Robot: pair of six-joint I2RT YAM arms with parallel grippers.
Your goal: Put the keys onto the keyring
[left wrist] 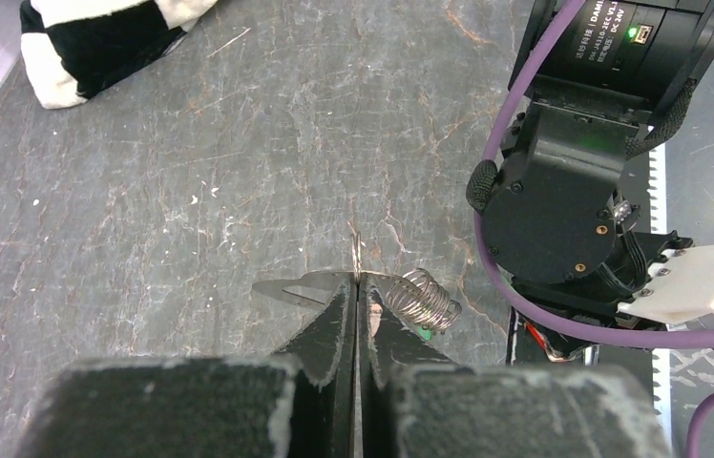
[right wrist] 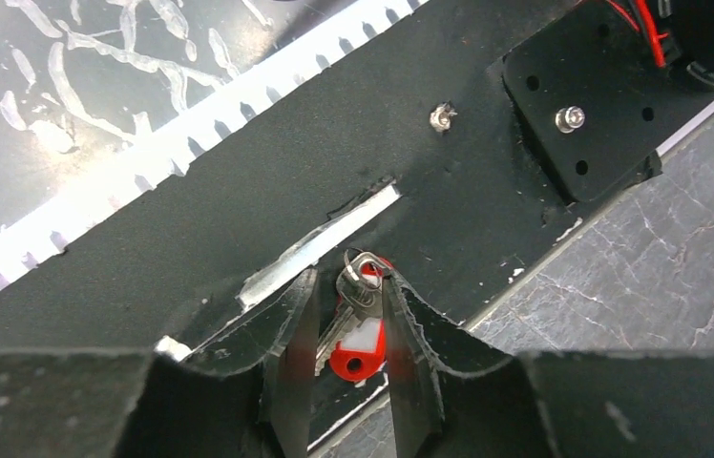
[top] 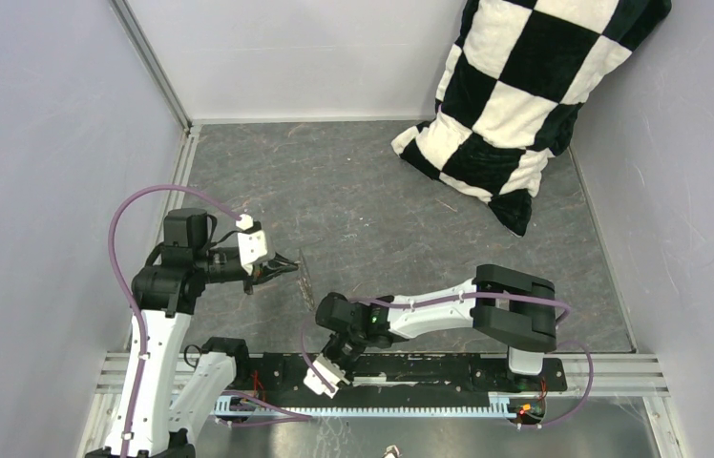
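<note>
My left gripper is shut on a thin metal ring piece (left wrist: pixel 320 282). Its flat curved edge spreads to both sides of the fingertips, and a wire coil (left wrist: pixel 428 301) shows just to the right. From the top view this metal piece (top: pixel 305 279) appears as a slim strip beside the left fingertips. A small bunch of keys (right wrist: pixel 334 336) with a red and white tag (right wrist: pixel 358 360) rests on the black strip in the right wrist view. My right gripper is partly open, its fingers on either side of the keys. From above, the right arm hides them.
A black mounting strip (top: pixel 410 367) with a white toothed rail (top: pixel 382 412) runs along the front. At the back right leans a checkered cushion (top: pixel 515 95). Most of the grey floor (top: pixel 334 181) is clear.
</note>
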